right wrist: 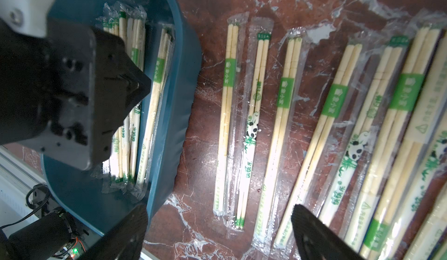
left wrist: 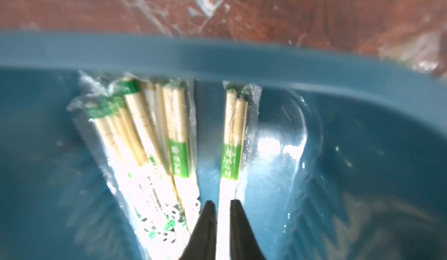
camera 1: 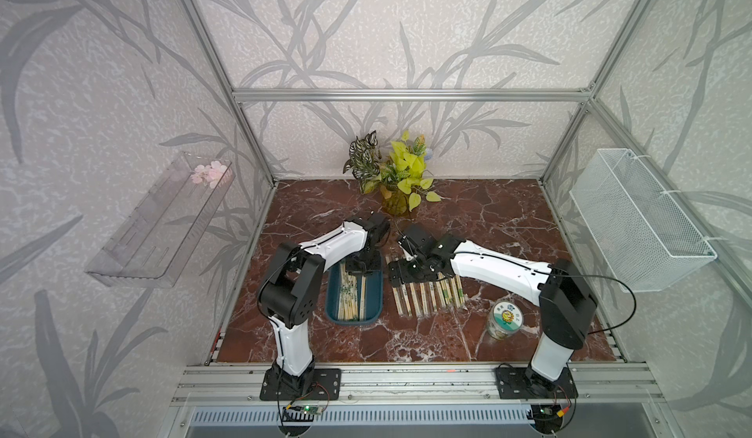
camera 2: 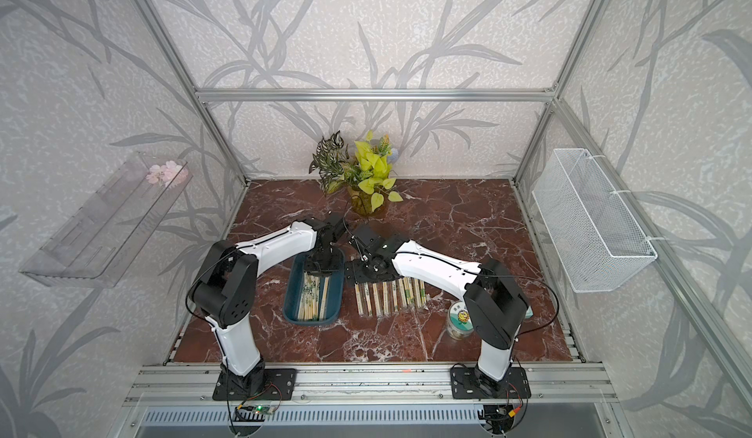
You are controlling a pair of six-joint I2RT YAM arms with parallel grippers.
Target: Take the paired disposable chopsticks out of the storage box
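My left gripper is low in the blue storage box (left wrist: 279,60). Its dark fingertips straddle, slightly apart, a single packet of wrapped chopsticks (left wrist: 235,125) lying on the right of a bunch of packets (left wrist: 139,134); whether they touch it is unclear. In the right wrist view my right gripper is open, above a row of wrapped chopstick pairs (right wrist: 284,120) laid side by side on the table just right of the box (right wrist: 170,129).
A plant (camera 1: 407,163) stands at the back of the marble table (camera 1: 501,210). A round tub (camera 1: 505,318) is at the front right. A clear tray (camera 1: 156,226) and a white mesh basket (camera 1: 642,218) hang on the side walls.
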